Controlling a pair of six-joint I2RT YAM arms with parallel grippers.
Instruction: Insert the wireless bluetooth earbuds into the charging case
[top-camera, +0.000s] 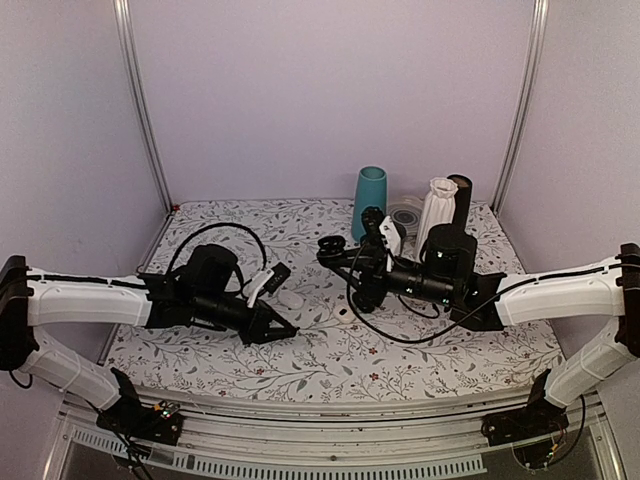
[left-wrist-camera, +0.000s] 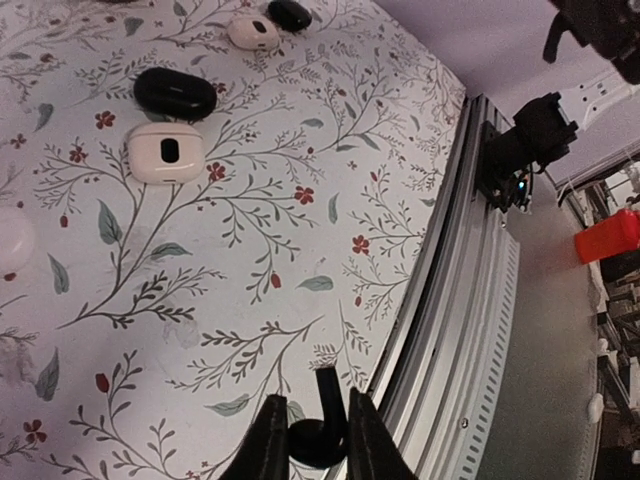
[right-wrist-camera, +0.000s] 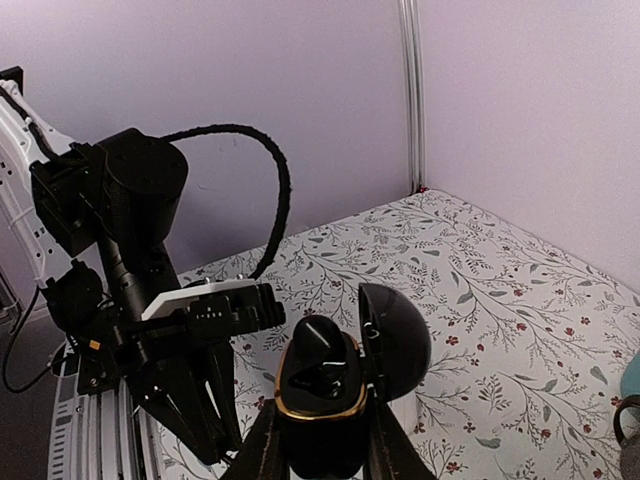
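Note:
In the left wrist view my left gripper is shut on a small black earbud, low over the patterned table; from above, that gripper is at centre-left. My right gripper holds an open black charging case aloft, its lid raised and a dark, glossy shape visible in the body. The case is higher than the left gripper and to its right. Whether anything fills each compartment of the case is unclear.
Pale cases and black cases lie on the table. A teal cup, a white container and a dark cylinder stand at the back right. The left rear of the table is clear.

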